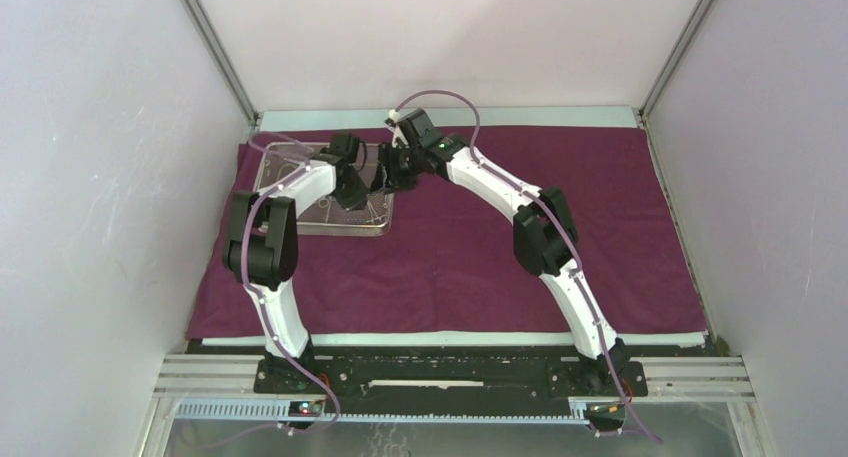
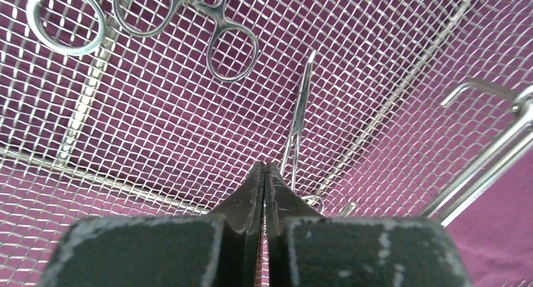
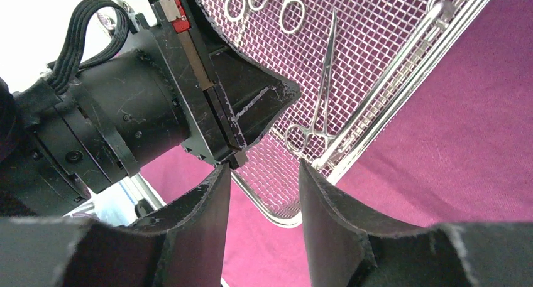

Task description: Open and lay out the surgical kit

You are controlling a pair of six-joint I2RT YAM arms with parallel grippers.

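A metal mesh tray sits on the left of the burgundy cloth, with steel instruments inside. One slim clamp lies along its right part, and ring handles of others show farther in. My left gripper is shut over the tray, near the clamp's rings; nothing shows between its fingers. In the right wrist view it hides part of the mesh. My right gripper is open at the tray's right side. The tray's rounded corner rim shows in the gap between its fingers; whether they touch it I cannot tell.
A long metal bar runs along the tray's right wall. Both arms are close together above the tray. The burgundy cloth lies bare across the middle and far right of the table.
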